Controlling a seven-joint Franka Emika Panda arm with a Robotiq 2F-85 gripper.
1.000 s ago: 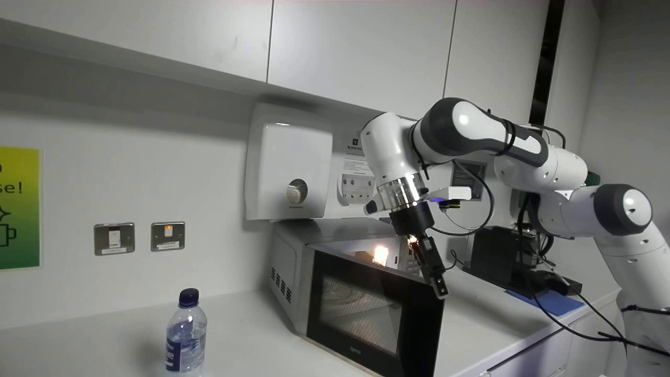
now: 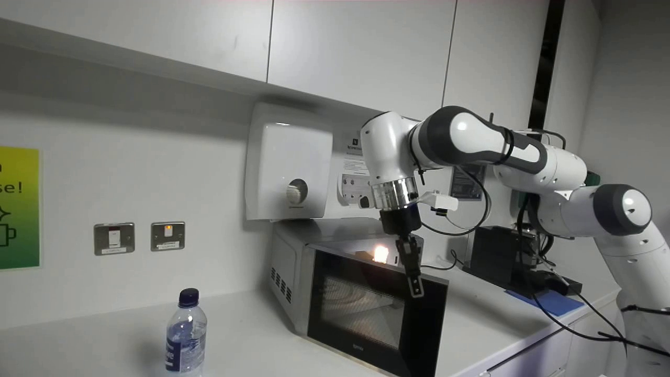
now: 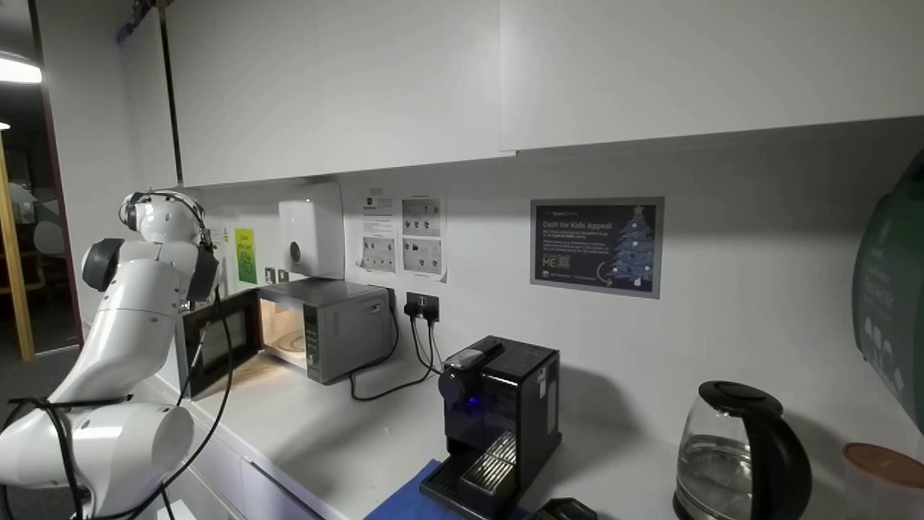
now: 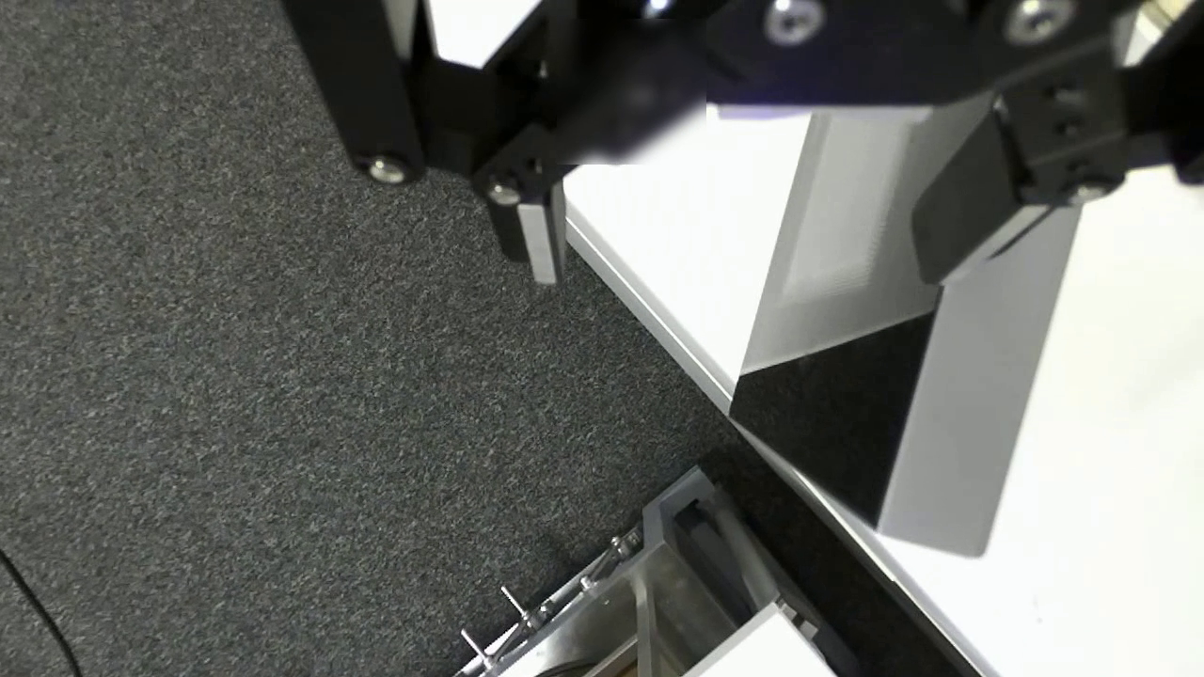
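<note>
The grey microwave (image 3: 348, 334) has its door ajar, and a light glows inside its cavity. In exterior view 1 the dark door (image 2: 424, 333) stands out from the body, its window facing the camera. My gripper (image 2: 416, 292) points downward at the door's upper edge, overlapping it in that view; whether they touch cannot be told. The wrist view shows my gripper open, fingers wide apart, with nothing held. A grey and black panel stretches below and between the fingers there, probably the door. In exterior view 2 the arm hides the gripper.
A water bottle (image 2: 186, 336) stands on the counter left of the microwave. Further along are a black coffee machine (image 3: 502, 416) and a glass kettle (image 3: 736, 451). Cupboards (image 2: 358, 50) overhang the counter. Dark carpet (image 4: 282, 395) lies beyond its front edge.
My gripper has swung left in exterior view 1 and hangs more upright. The door's free edge sits slightly further right than before. The bottle has not moved.
</note>
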